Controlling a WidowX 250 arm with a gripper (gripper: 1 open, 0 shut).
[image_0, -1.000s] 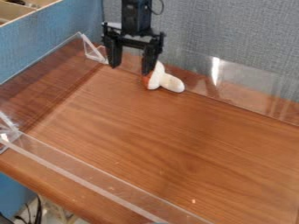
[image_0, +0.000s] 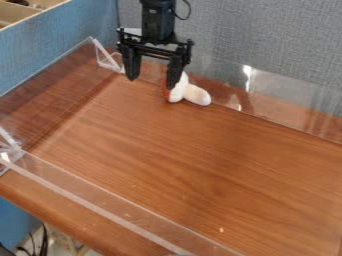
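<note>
My black gripper (image_0: 151, 68) hangs at the upper middle of the camera view, over the back of the wooden tray, its two fingers spread wide open. A white soft toy (image_0: 193, 93) with some orange at its left end lies on the wood just right of and behind the right finger, which partly covers it. Whether the finger touches it I cannot tell.
The wooden floor (image_0: 181, 175) is clear in the middle and front. Low clear plastic walls (image_0: 281, 98) edge it. A blue padded side (image_0: 47, 55) stands at the left, a grey textured backdrop behind.
The gripper has shifted slightly within the same area at the back, with small changes in height. The white toy looks almost unmoved.
</note>
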